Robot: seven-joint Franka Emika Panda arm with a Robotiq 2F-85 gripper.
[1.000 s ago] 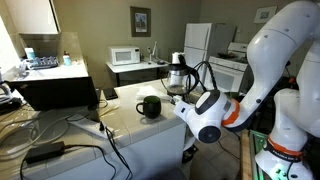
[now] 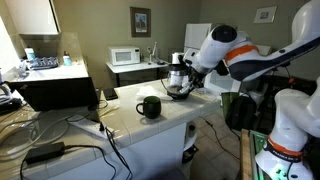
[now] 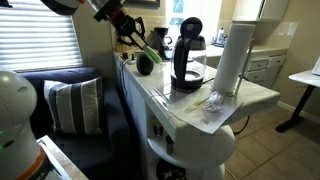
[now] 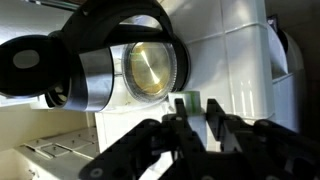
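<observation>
A dark mug (image 2: 150,106) stands on the white counter (image 2: 135,127); exterior view 2 shows the same mug (image 3: 145,65). Above the counter, near the mug, my gripper (image 3: 139,39) is shut on a pale green-and-white object (image 3: 153,52). The wrist view has this object (image 4: 188,103) at the fingertips of the gripper, its lower part hidden by the fingers. What the object is cannot be made out. A glass kettle with a black handle (image 3: 188,52) stands farther along the counter; from above, the kettle (image 4: 148,68) appears beyond the fingers, apart from the held object.
A paper towel roll (image 3: 234,58) stands past the kettle, with a loose white sheet (image 3: 213,113) at the counter's end. Cables (image 2: 100,128) and a power strip (image 2: 45,153) lie at the other end. Beside the counter is a dark sofa (image 3: 90,100).
The arm has risen well above its earlier low position beside the counter. Its upper part now stands higher than the kettle in exterior view 1. The mug and kettle have not moved.
</observation>
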